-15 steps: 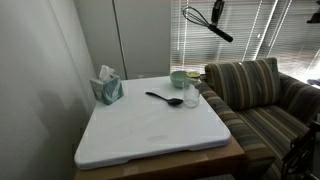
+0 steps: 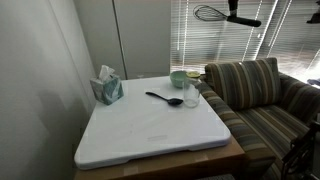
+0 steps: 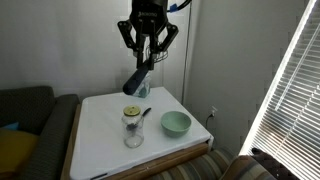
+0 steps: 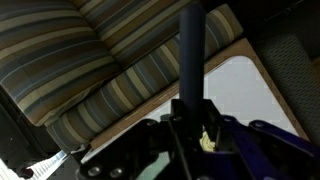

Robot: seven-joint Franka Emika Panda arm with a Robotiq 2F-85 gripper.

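Observation:
A whisk with a black handle point(image 2: 243, 20) and wire loops point(image 2: 210, 13) hangs high above the far right of the white table, nearly level in exterior view 1. My gripper point(image 3: 145, 56) is shut on it, and its handle point(image 3: 135, 83) slants downward in exterior view 2. In the wrist view the dark handle point(image 4: 191, 58) sticks out past my fingers. Below on the table stand a clear jar point(image 2: 191, 96) and a pale green bowl point(image 2: 178, 77). A black spoon point(image 2: 165, 98) lies beside the jar.
A tissue box point(image 2: 107, 88) stands at the left of the white table point(image 2: 150, 137), whose front half is clear. A striped couch point(image 2: 247, 84) adjoins the right side. Something yellow point(image 3: 131, 111) shows at the jar's top in exterior view 2.
The whisk has shifted right and a little up, and turned from a downward slant to nearly level. It stays in my gripper; the table things have not moved.

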